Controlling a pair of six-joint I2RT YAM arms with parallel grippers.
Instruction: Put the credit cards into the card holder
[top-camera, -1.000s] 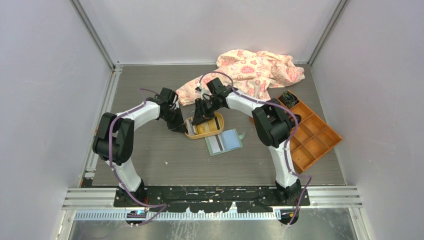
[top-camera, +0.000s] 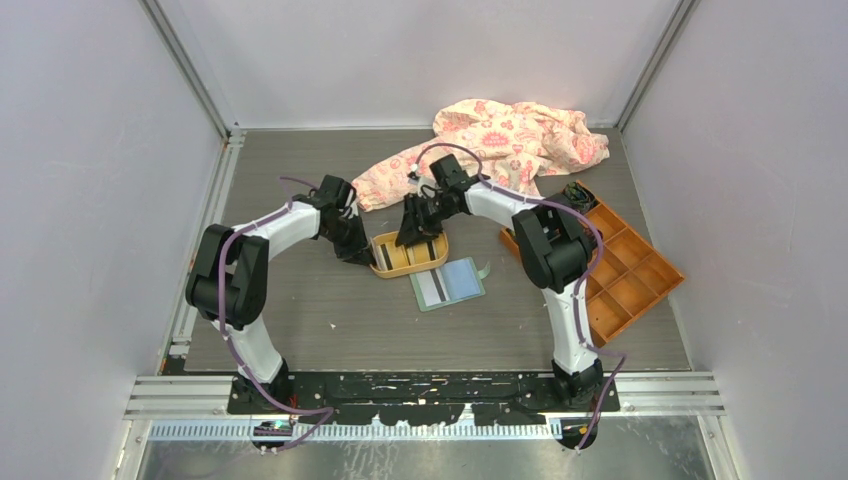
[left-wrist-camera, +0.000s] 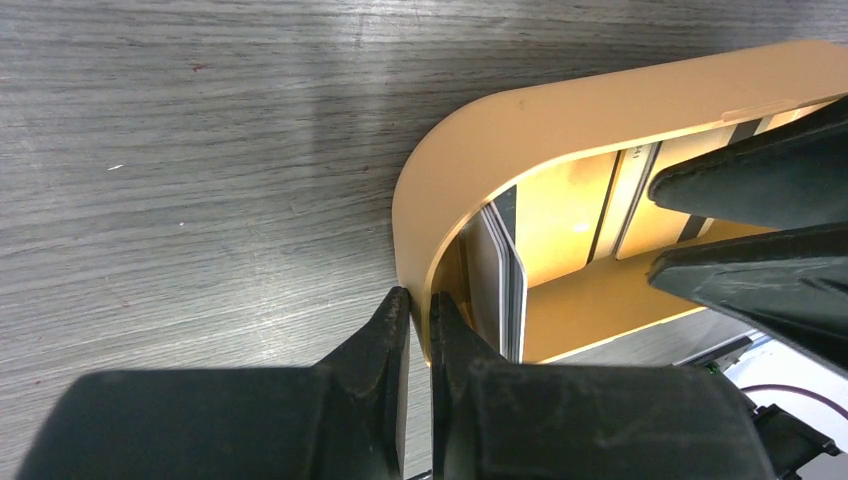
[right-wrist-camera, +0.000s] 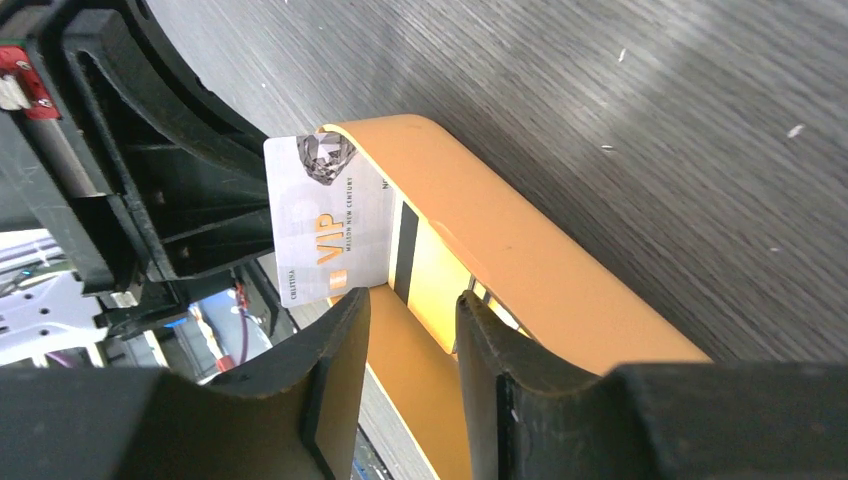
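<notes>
A tan, round-ended holder (top-camera: 405, 270) sits on the table, gold cards with dark stripes (left-wrist-camera: 565, 220) inside it. At its left end a white VIP card stands upright, edge-on in the left wrist view beside other thin cards. My left gripper is shut on the holder's end wall, outside those cards. Over the holder's interior, my right gripper has its fingers apart, with no card gripped between them; a gold card shows through the gap. The top view hides part of the interior behind my right gripper.
A flat pale-green case (top-camera: 448, 286) with a light blue side lies in front of the holder. An orange compartment tray (top-camera: 630, 265) is at the right, and a floral cloth (top-camera: 500, 135) is bunched at the back. Bare table lies to the front.
My right gripper has shifted right along the holder from the left-end cards. The left gripper and the holder have stayed where they were.
</notes>
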